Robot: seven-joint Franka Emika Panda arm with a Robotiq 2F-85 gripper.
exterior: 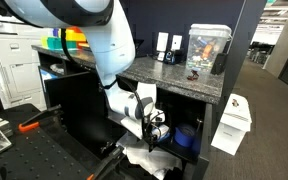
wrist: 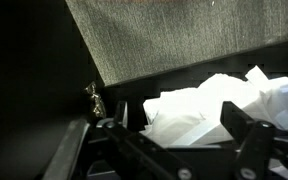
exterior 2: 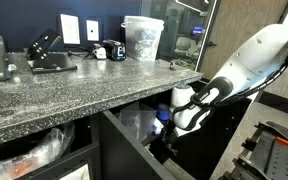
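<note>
Crumpled white cloth or paper (wrist: pixel 189 100) lies in a dark open drawer. It shows in the wrist view and low in exterior view 1. My gripper is over it, with the dark fingers (wrist: pixel 242 128) apart at the lower edge of the wrist view. No object is visibly pinched between them, and contact with the white material cannot be told. Exterior view 1 has the white arm (exterior: pixel 121 55) bent down into the drawer, its wrist above the cloth. From exterior view 2, the fingertips are hidden in shadow.
A blue container (exterior: pixel 185 133) sits at the drawer's right. The stone countertop (exterior: pixel 174 80) runs above and behind, carrying a clear bin (exterior: pixel 208 45). A white box (exterior: pixel 231 123) stands just right of the drawer. Beyond the dark drawer edge is bare grey carpet (wrist: pixel 174 40).
</note>
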